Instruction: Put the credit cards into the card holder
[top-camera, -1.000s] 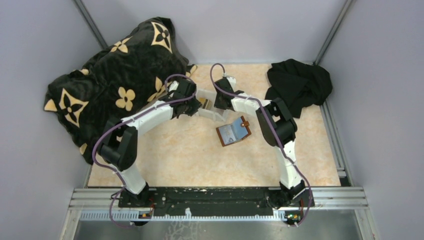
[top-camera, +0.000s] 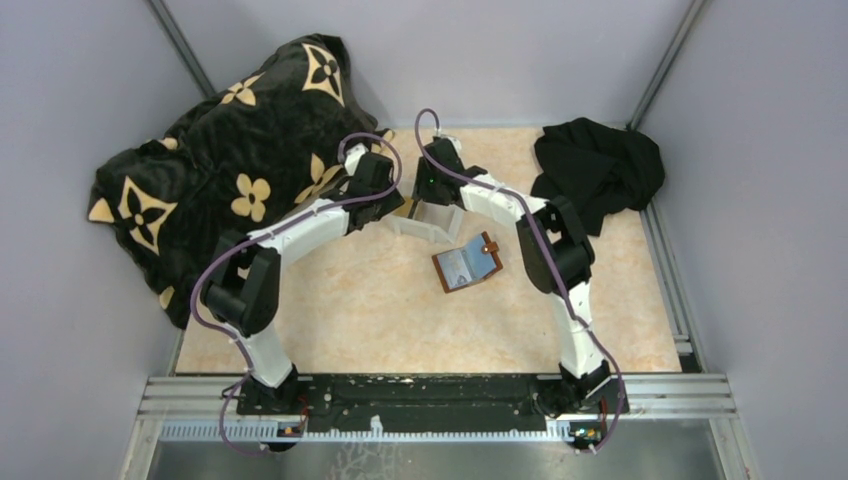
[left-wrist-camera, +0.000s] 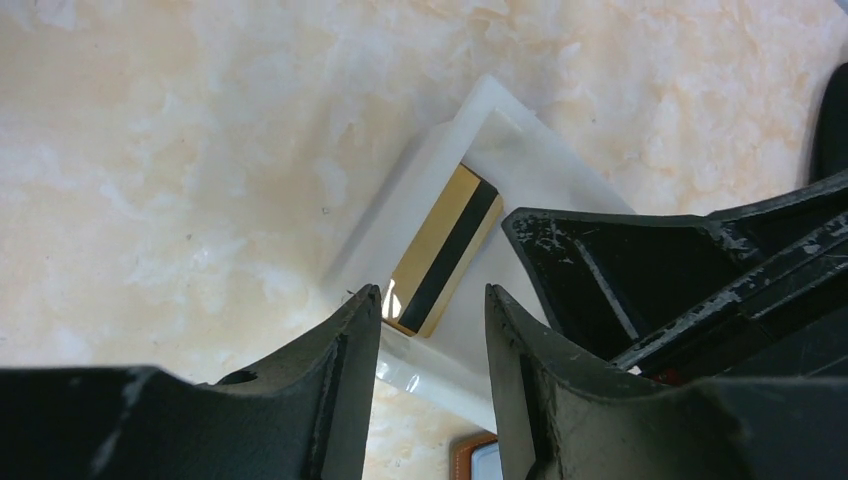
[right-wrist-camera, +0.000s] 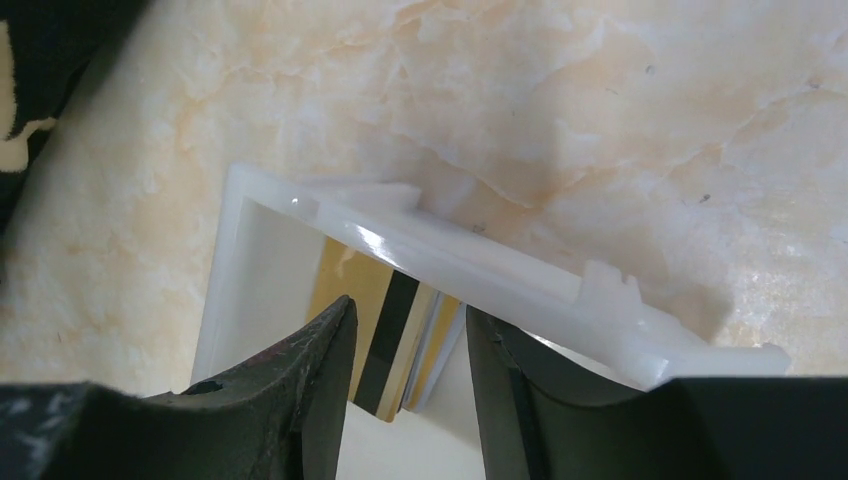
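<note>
A gold card with a black stripe (left-wrist-camera: 447, 250) lies inside a white tray (left-wrist-camera: 570, 165), along its left wall. In the right wrist view, the gold card (right-wrist-camera: 352, 285) overlaps another gold-and-silver card (right-wrist-camera: 437, 345) at its right edge. My right gripper hangs over the cards with its fingers apart, nothing visibly gripped. My left gripper is open at the tray's left side, the gold card visible beyond its fingertips. The brown card holder (top-camera: 468, 263) lies spread on the table in front of the tray, its blue inside showing.
A dark patterned blanket (top-camera: 240, 150) covers the left back, and a black cloth (top-camera: 598, 170) lies at the right back. Both grippers are close together over the tray. The front of the table (top-camera: 400, 325) is clear.
The right gripper has moved left and slightly back over the tray toward the cards. My left arm shifted slightly. The card holder has stayed put.
</note>
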